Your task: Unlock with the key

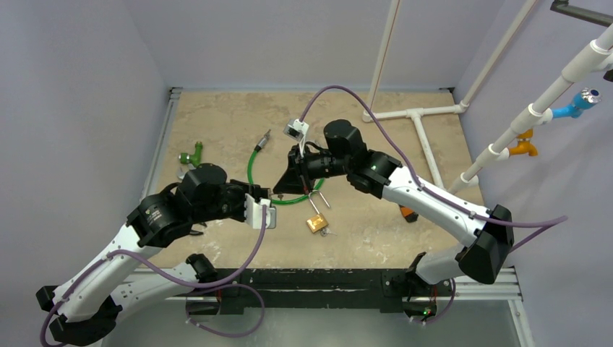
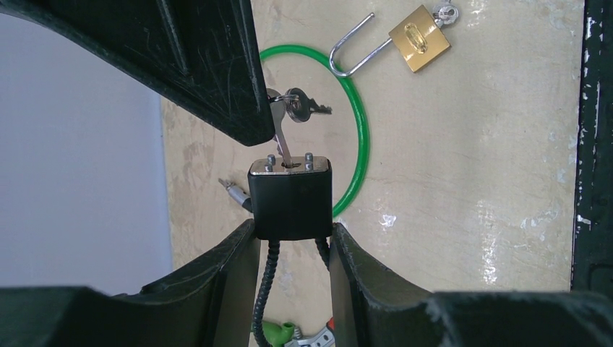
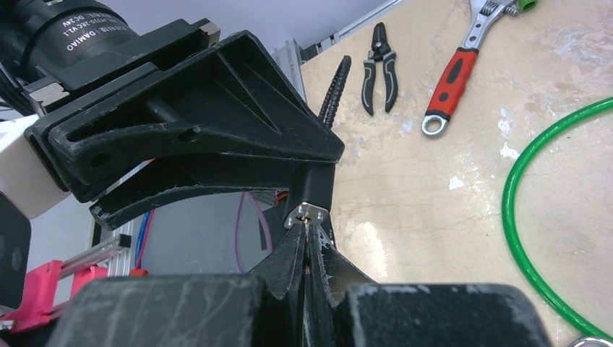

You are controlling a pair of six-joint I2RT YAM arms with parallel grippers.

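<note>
My left gripper is shut on a black lock body with a bolted metal keyhole plate, seen upright in the left wrist view. My right gripper is shut on a key, whose blade points down at the keyhole and appears to enter it; a ring with another key hangs from it. In the right wrist view the plate faces the right fingertips, which largely hide the key.
A brass padlock lies with a loose shackle by the green hose. Pliers and a wrench lie at left; white pipes stand at right.
</note>
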